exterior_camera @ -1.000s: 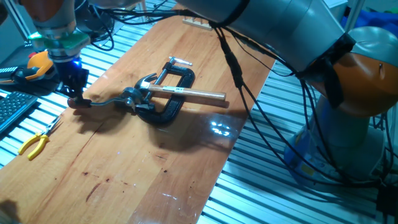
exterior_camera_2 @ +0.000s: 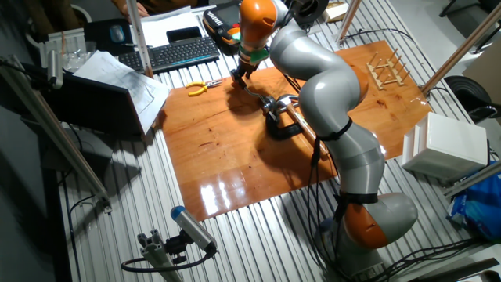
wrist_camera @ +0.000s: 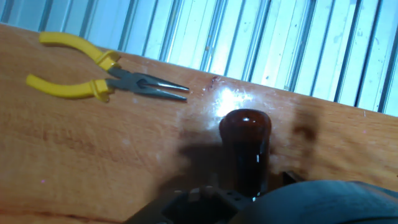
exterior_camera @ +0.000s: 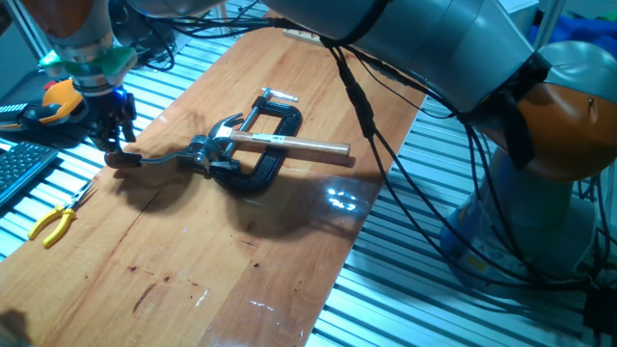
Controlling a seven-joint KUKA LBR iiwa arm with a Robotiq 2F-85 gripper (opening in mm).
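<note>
A dark reddish-brown rounded handle (wrist_camera: 245, 146) stands out toward the middle of the wrist view. In exterior view 1 this handle (exterior_camera: 122, 160) ends a thin bent metal crank (exterior_camera: 166, 156), which runs to a dark metal tool body (exterior_camera: 204, 154) by the clamp. My gripper (exterior_camera: 115, 137) points down right at the handle, its fingers close to or touching it. Dark gripper parts show along the wrist view's bottom edge, but the fingers' width and any contact with the handle are unclear.
A wooden-handled hammer (exterior_camera: 294, 145) lies across a black C-clamp (exterior_camera: 260, 178). Yellow-handled pliers (wrist_camera: 102, 73) lie at the table's edge, apart from the handle. A wooden peg rack (exterior_camera_2: 386, 70) stands at the far end. The wooden table's (exterior_camera: 183, 280) near part is clear.
My gripper has shifted slightly left and up in exterior view 1, and its finger outline looks different. The handle sits where it was. The hammer, clamp and pliers look unmoved.
</note>
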